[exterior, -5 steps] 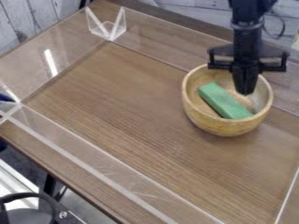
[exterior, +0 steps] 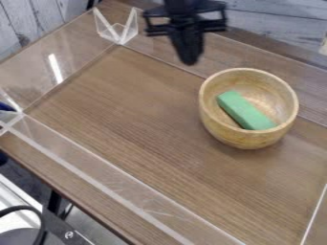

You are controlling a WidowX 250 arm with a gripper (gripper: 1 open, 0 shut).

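Observation:
My dark gripper [exterior: 188,43] hangs at the top centre of the camera view, above and to the left of a wooden bowl [exterior: 266,91]; it looks shut, with nothing visible between its fingers. A green block [exterior: 246,109] lies inside the bowl, tilted diagonally.
The wooden tabletop [exterior: 128,134] is clear across the middle and front. A small clear plastic object [exterior: 117,28] is at the back left. Black cables [exterior: 38,222] lie at the bottom left corner, outside the table area.
My gripper has risen from over the bowl and moved left, away from it. The green block remains in the bowl.

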